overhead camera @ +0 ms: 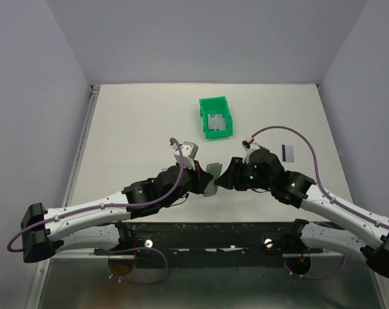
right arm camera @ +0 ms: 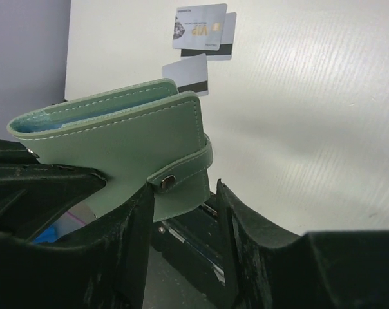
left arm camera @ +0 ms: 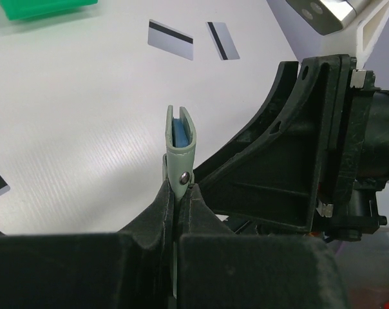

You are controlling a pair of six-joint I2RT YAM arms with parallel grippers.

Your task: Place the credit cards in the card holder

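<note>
My left gripper (overhead camera: 202,177) holds the sage-green card holder (overhead camera: 212,179) upright, shut on it, near the table's front middle; its blue lining shows at the top. My right gripper is open right at the holder's snap strap (right arm camera: 181,166), fingertips beside it. In the right wrist view, a VIP card (right arm camera: 198,26) lies overlapping another card on the table, with a striped card (right arm camera: 188,71) nearby. The left wrist view shows two more cards (left arm camera: 170,40) lying apart.
A green basket (overhead camera: 216,133) with something grey inside sits at the back middle of the table (overhead camera: 143,116). A card (overhead camera: 288,153) lies on the right side. The back left is clear; the front edge is close below both grippers.
</note>
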